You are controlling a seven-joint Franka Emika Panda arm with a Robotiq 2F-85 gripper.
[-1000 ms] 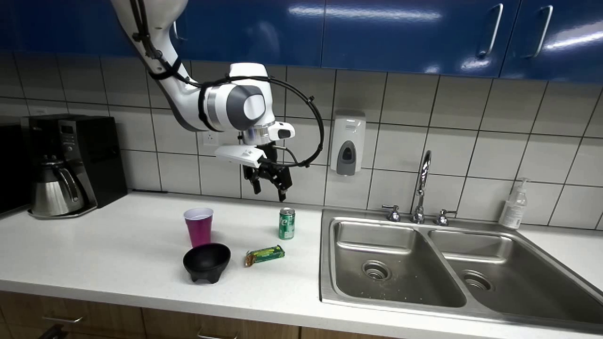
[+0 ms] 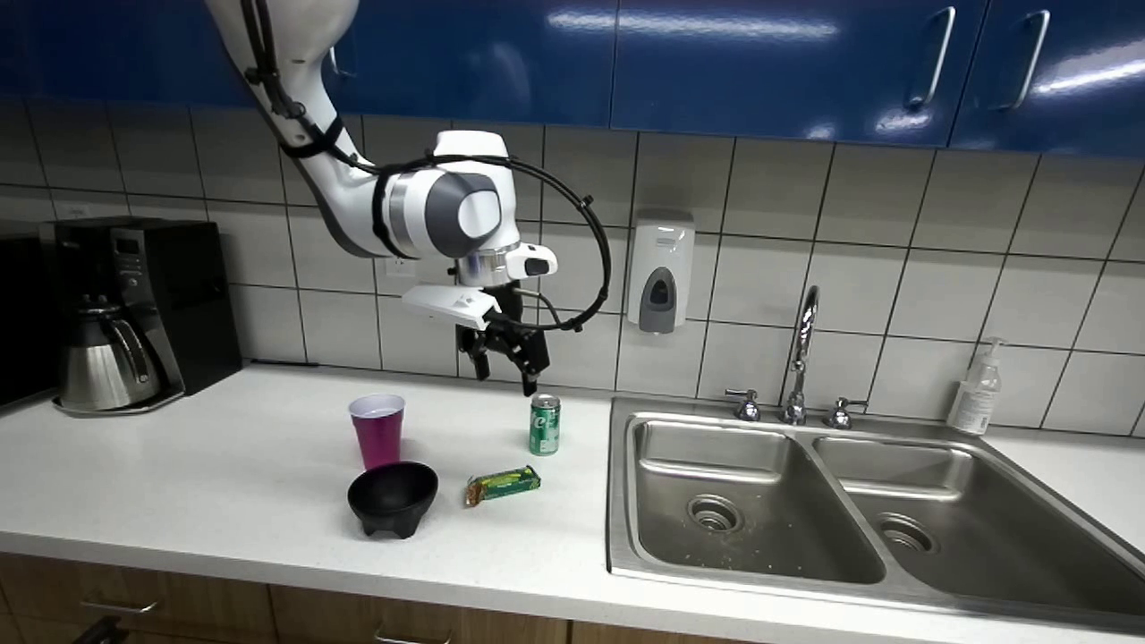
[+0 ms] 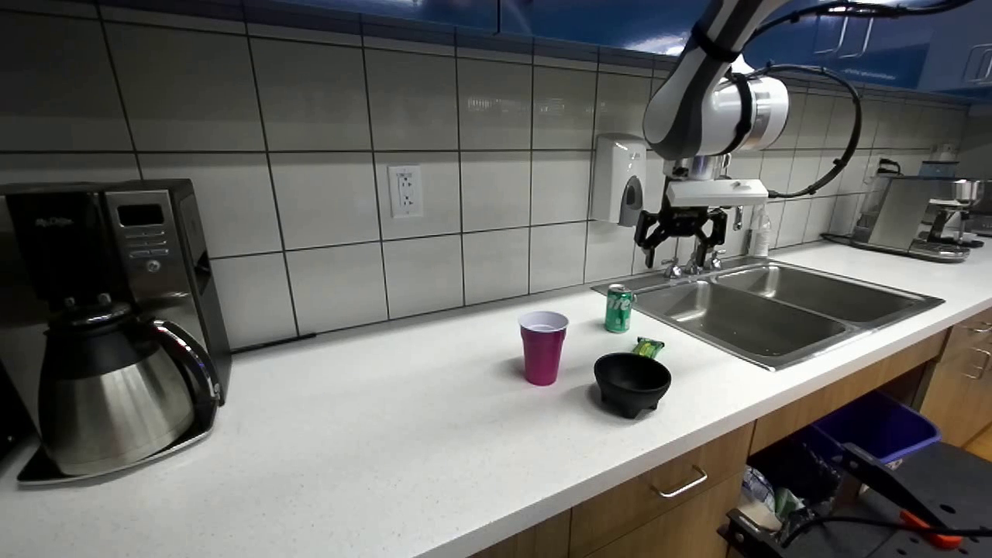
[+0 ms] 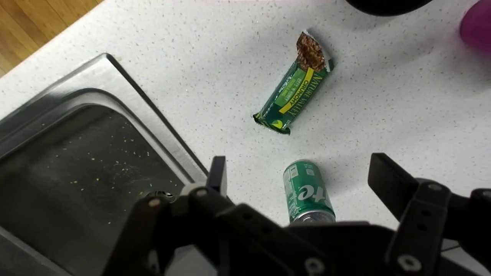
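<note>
Above the counter hangs my gripper (image 2: 505,377), open and empty, its two fingers wide apart in the wrist view. A green soda can (image 2: 544,426) stands upright on the counter, below and slightly right of the gripper in exterior view 1. The wrist view shows the can (image 4: 309,191) between the lines of the two fingertips, its near end partly hidden by the gripper body. A green granola bar (image 4: 294,89) lies flat near the can. Left of the bar, a black bowl (image 2: 393,495) sits in front of a magenta cup (image 2: 378,435), which stands upright.
A steel double sink (image 2: 625,504) is set into the counter right of the can. The coffee maker (image 2: 161,300) stands far left, with bare countertop (image 2: 236,461) before the cup. A soap dispenser (image 2: 660,270) hangs on the tiled wall.
The gripper has come down a little and shifted slightly left in exterior view 1, staying open. Can, bar, bowl and cup have not moved.
</note>
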